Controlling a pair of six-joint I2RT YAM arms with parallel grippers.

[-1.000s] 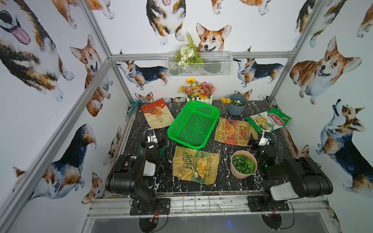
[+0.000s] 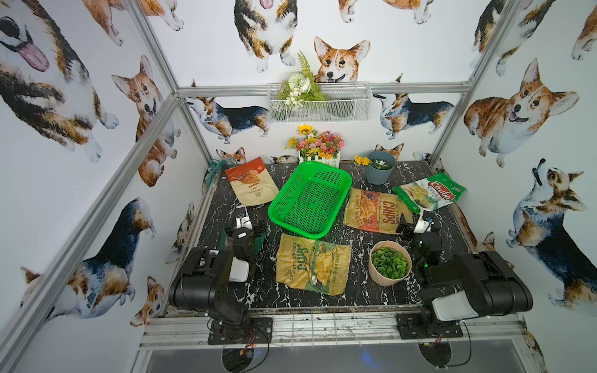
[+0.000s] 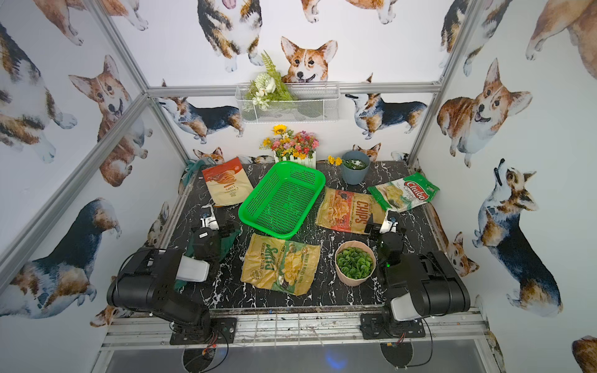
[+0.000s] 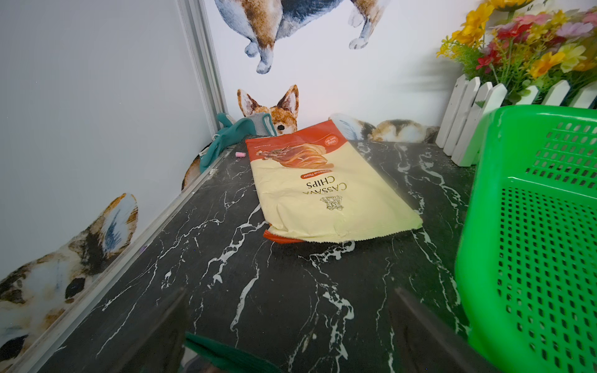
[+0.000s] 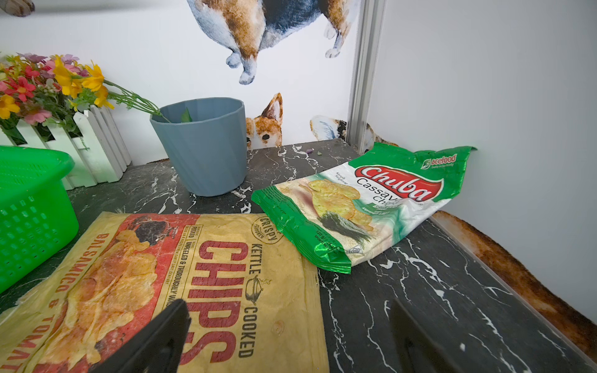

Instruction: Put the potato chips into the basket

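Observation:
An empty green basket (image 2: 297,225) stands in the middle of the table. Four-sided bags of chips lie flat around it: a red and cream bag (image 4: 329,192) to its left, a brown and red bag (image 5: 248,292) to its right, a green and white bag (image 5: 367,205) at the far right, and a yellow bag (image 2: 312,264) in front. My left gripper is open, short of the cream bag, nothing between its fingers. My right gripper is also open, above the near edge of the brown bag, holding nothing.
A pot of green leaves (image 2: 390,263) stands close to my right arm. A grey-blue pot (image 5: 208,143) and a fenced flower box (image 2: 319,146) line the back. Some dark green item (image 4: 227,354) lies under my left gripper. Bare table shows left of the basket.

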